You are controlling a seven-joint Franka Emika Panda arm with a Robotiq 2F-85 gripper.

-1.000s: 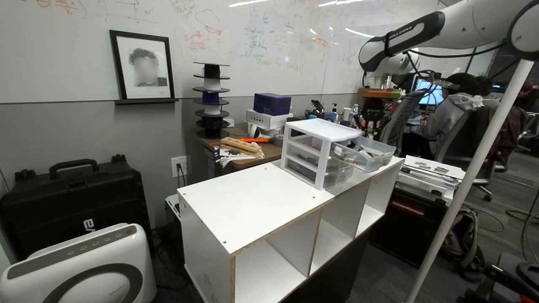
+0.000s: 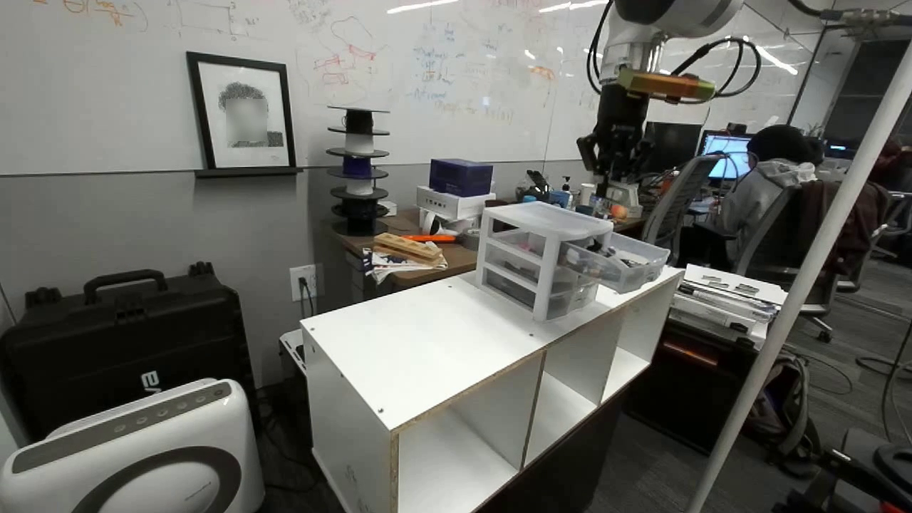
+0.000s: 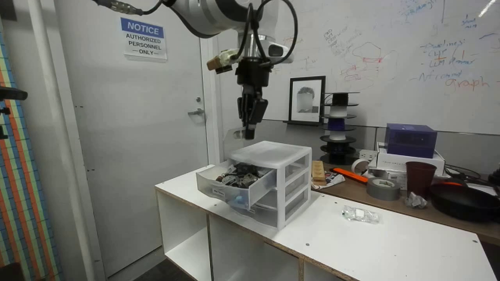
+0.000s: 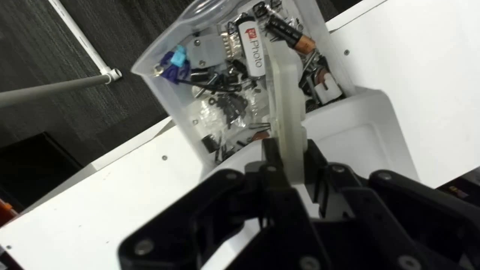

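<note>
My gripper is shut on a pale, translucent, flat plastic piece (image 4: 290, 105), seen nearly edge-on in the wrist view. In exterior view 2 the same clear piece hangs at the side of the gripper (image 3: 249, 135), above the white drawer unit (image 3: 293, 158). In exterior view 1 the gripper (image 2: 603, 181) is above and behind the unit. The top drawer (image 3: 206, 180) is pulled out and full of small parts. Among them lie a white "Photo" battery (image 4: 252, 47) and a copper-topped battery (image 4: 294, 36).
The drawer unit stands on a white shelf (image 2: 427, 338) with free room on one side. A clear plastic packet (image 3: 361, 214) lies there. On the brown desk behind are a spool tower (image 3: 338, 126), a tape roll (image 3: 383, 188) and a black pan (image 3: 464, 199).
The arm has lifted my gripper from low behind the open drawer to well above the unit, slightly leftward in exterior view 1. The drawer is still out.
</note>
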